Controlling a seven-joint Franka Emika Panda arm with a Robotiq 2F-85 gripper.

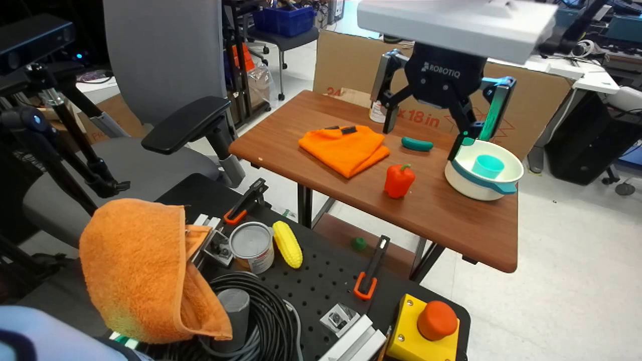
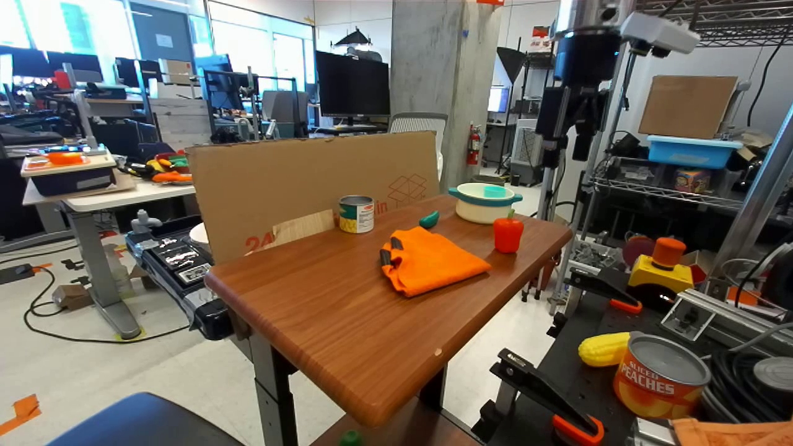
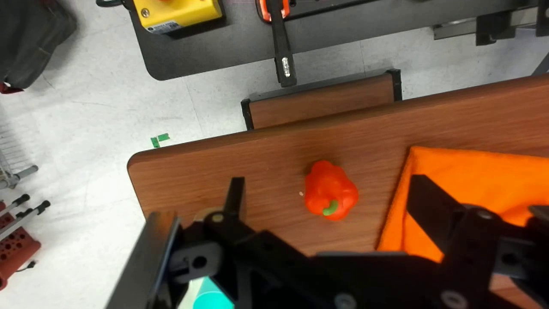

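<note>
My gripper hangs open over the back right of the wooden table, its fingers wide apart and nothing between them. A red pepper with a green stem stands on the table, showing between and beyond the fingertips in the wrist view. The white pot with teal handles is at the table's right end and has a teal cup inside. Toward the back lies a dark green vegetable-like piece. A folded orange cloth lies left of the pepper in exterior view 1.
A can stands near the cardboard panel behind the table. Bare tabletop stretches toward the near end in exterior view 2. Yellow corn and a clamp rest on the black bench.
</note>
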